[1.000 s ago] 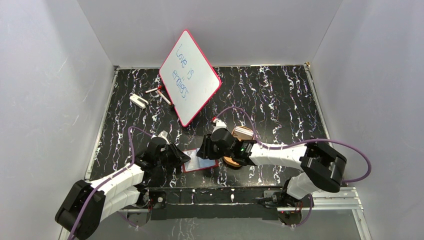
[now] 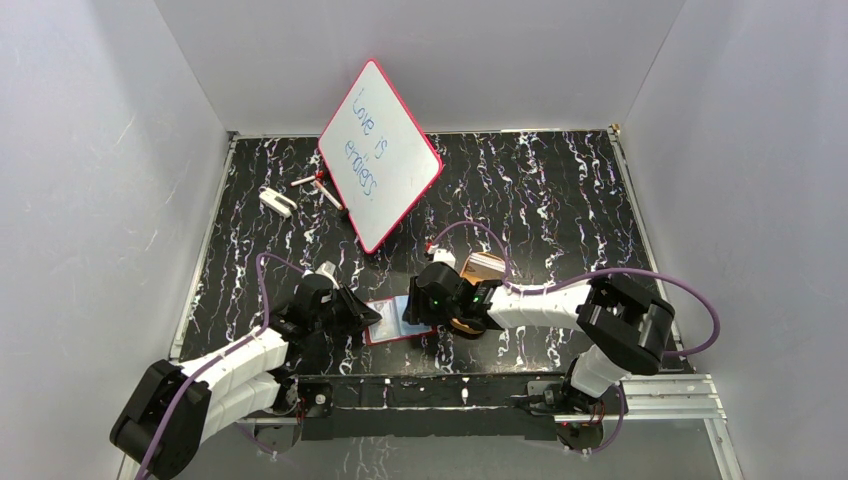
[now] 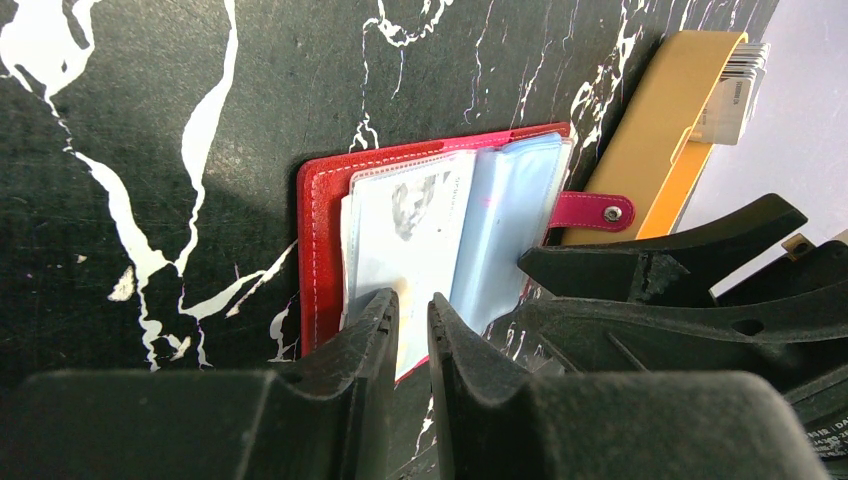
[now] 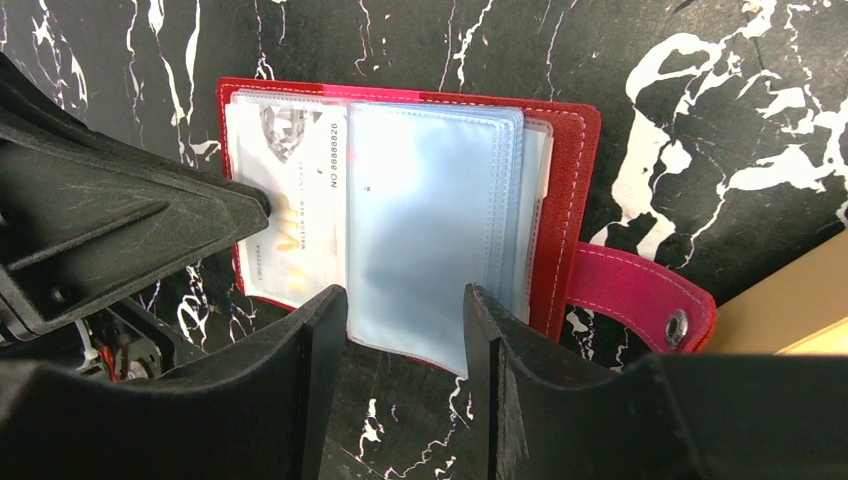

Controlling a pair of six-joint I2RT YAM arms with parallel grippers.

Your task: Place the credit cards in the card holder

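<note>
The red card holder [image 4: 565, 200] lies open near the table's front edge, with clear blue sleeves [image 4: 420, 200] and a printed card [image 4: 290, 200] in its left part. My left gripper is at the holder's left side, fingertips close together over the card pages, slightly parted. My right gripper is over the blue sleeves, its fingers part open, with no card visible between them. In the top view both grippers partly hide the holder.
A yellow card box [image 3: 650, 120] with several cards stands right of the holder, partly under the right arm. A whiteboard [image 2: 378, 160], pens and a white object [image 2: 277, 202] lie at the back. The back right is clear.
Over the last second my right gripper has moved slightly right and toward the front, down over the blue sleeves. My left arm looks unchanged.
</note>
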